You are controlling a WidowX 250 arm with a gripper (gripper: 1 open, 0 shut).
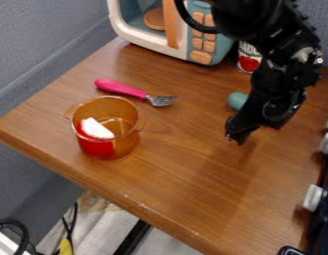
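My black gripper hangs low over the right half of the wooden table; whether its fingers are open or shut is unclear. A teal object is partly hidden just behind it. An orange-red pot with a white item inside sits at the left front. A pink-handled fork lies behind the pot.
A toy microwave stands at the back. A red can is partly covered by my arm. A dark appliance with white knobs lines the right edge. The front middle of the table is clear.
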